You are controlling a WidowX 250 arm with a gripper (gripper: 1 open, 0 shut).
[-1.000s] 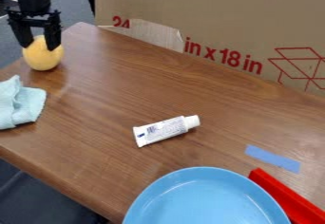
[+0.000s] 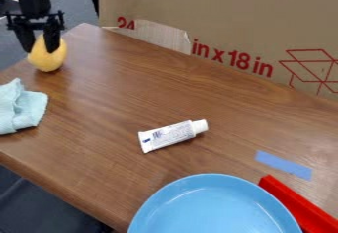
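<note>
At the top left of the camera view, my black gripper (image 2: 36, 30) hangs just over a yellow, rounded object (image 2: 47, 57) that sits near the table's far left end. Whether the fingers touch it, and how far apart they are, is hard to make out. A pale blue cloth (image 2: 16, 107) lies at the left edge, in front of the yellow object. A white tube (image 2: 172, 133) lies near the middle of the wooden table (image 2: 145, 89).
A blue plate (image 2: 211, 217) is at the bottom, with a red object (image 2: 298, 203) to its right and a blue tape strip (image 2: 283, 164) behind. A cardboard box (image 2: 224, 20) stands along the back. The table's middle is mostly clear.
My gripper has shifted slightly over the last second, and more of the yellow object's top was covered by it earlier. The other things have stayed in place.
</note>
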